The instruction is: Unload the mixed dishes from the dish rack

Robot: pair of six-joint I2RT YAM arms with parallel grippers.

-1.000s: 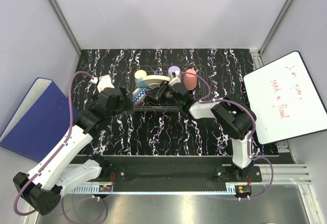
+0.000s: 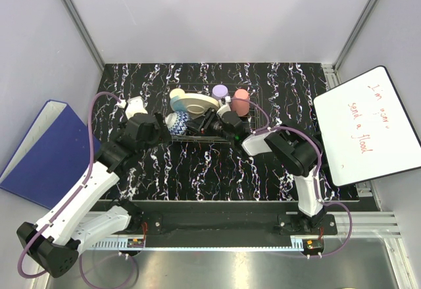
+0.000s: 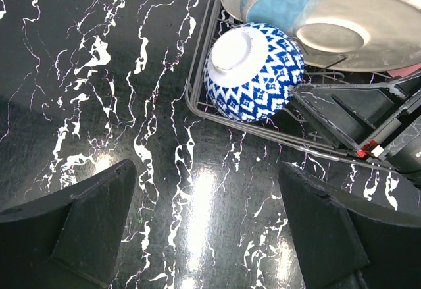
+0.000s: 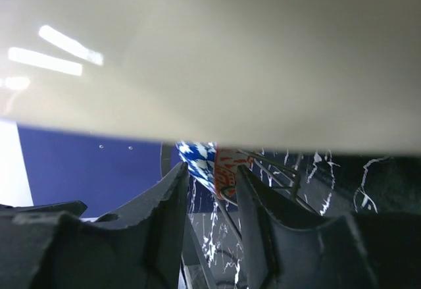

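Observation:
In the dish rack [image 3: 196,91], a blue zigzag-patterned bowl [image 3: 253,72] lies at the front left, base up and leftward. A large cream bowl with a blue band leans behind it; in the right wrist view a pale surface fills the top. Pink [image 2: 240,101] and lilac cups [image 2: 220,92] stand at the back right. My right gripper [image 2: 200,123] is low inside the rack, beside the patterned bowl; its open fingers are partly hidden. My left gripper hangs open over the counter, left of and in front of the rack, with nothing between its fingers.
A blue folder-like board [image 2: 43,157] stands at the left, and a whiteboard [image 2: 365,128] at the right. The marble counter is clear in front of the rack and to its right.
Since a second ago the rack's contents have shifted slightly left, the large bowl has tipped and the patterned bowl shows more of itself. My right arm has moved a little left; the left is still.

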